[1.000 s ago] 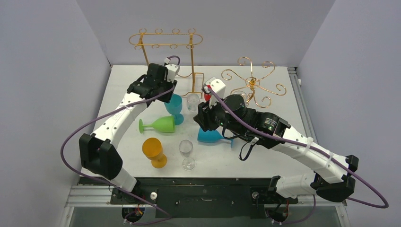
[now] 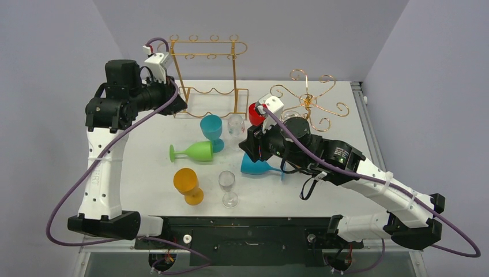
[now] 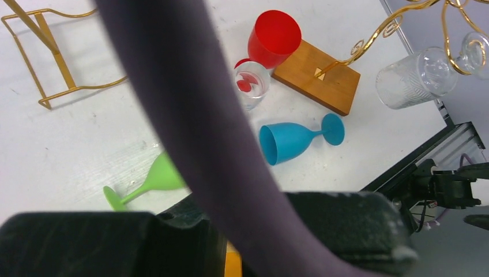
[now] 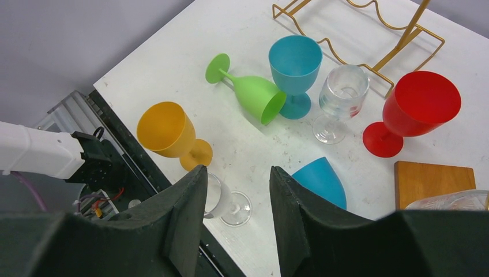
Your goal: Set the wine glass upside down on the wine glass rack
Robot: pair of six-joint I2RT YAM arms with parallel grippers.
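Observation:
The gold rack [image 2: 234, 81] at the back has curled hooks on its top rail. In front of it stand a teal glass [image 4: 295, 60], a clear glass [image 4: 344, 92] and a red glass [image 4: 424, 104]. A green glass [image 2: 200, 151] and a blue glass [image 3: 288, 141] lie on their sides. Nearer the front edge are an orange glass [image 2: 187, 183] and another clear glass [image 2: 227, 183]. My left gripper [image 2: 183, 108] is by the rack's left side; a cable crosses its wrist view and hides what is between its fingers. My right gripper is open and empty, above the table's middle.
A second gold rack [image 2: 307, 101] with curled arms rises from a wooden base [image 3: 323, 75] at the right. A clear glass [image 3: 412, 81] hangs upside down from it. Bare table [image 2: 150, 144] shows left of the green glass.
My left arm has swung left and up, away from above the teal glass to the back rack's left end. The right arm has shifted slightly right; the glasses have not moved.

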